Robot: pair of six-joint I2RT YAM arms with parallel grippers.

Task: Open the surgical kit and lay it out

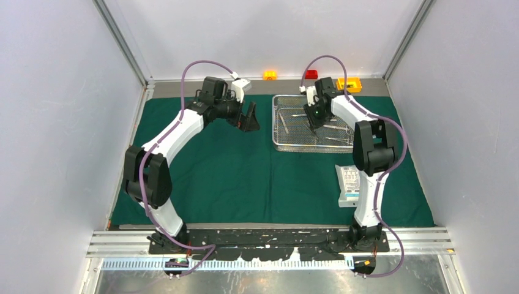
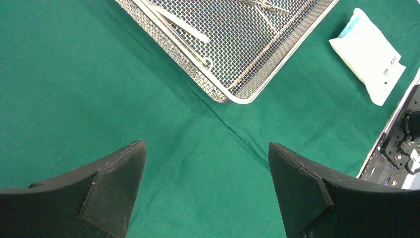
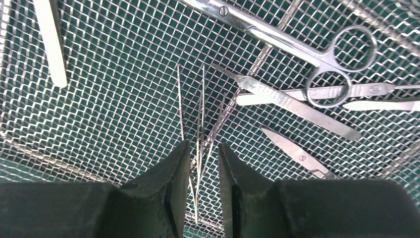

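Note:
A wire mesh tray (image 1: 287, 148) of steel instruments sits on the green cloth, right of centre at the back. Over it hangs my right gripper, its fingers part open with a narrow gap. Thin, needle-like instruments (image 3: 180, 94) lie under and between those fingertips; I see no finger closed on them. Scissors (image 3: 277, 37), a flat-handled instrument (image 3: 297, 105) and a pointed blade-like one (image 3: 289, 146) lie to their right. Left of the tray, above bare cloth, my left gripper stands wide open and empty.
A white printed package (image 1: 349, 184) lies in front of the tray, beside the right arm. Yellow (image 1: 269, 75), red (image 1: 311, 74) and larger yellow (image 1: 350, 84) bins stand at the back. The cloth's left half (image 1: 214, 177) is clear.

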